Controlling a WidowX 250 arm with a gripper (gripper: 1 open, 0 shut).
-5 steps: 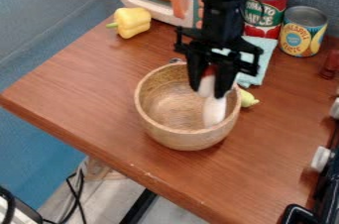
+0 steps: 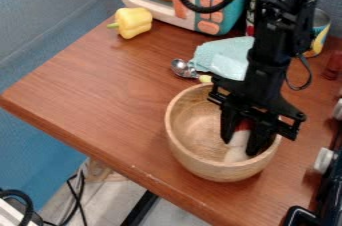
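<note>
A black gripper (image 2: 251,125) reaches down from above into a light wooden bowl (image 2: 195,130) near the table's right front. A white object with a red part (image 2: 238,146) is between or just below its fingers, low in the bowl; whether it is gripped is hard to tell.
A yellow pepper-like toy (image 2: 131,20) lies at the back left by a toy microwave (image 2: 178,0). A spoon (image 2: 183,69), pale cloth (image 2: 222,56), a partly hidden can (image 2: 318,38) and a small red bottle (image 2: 333,66) are behind the bowl. The table's left is clear.
The gripper has moved right and down, further into the bowl, with the white object lower beneath it. The arm now hides more of the cans.
</note>
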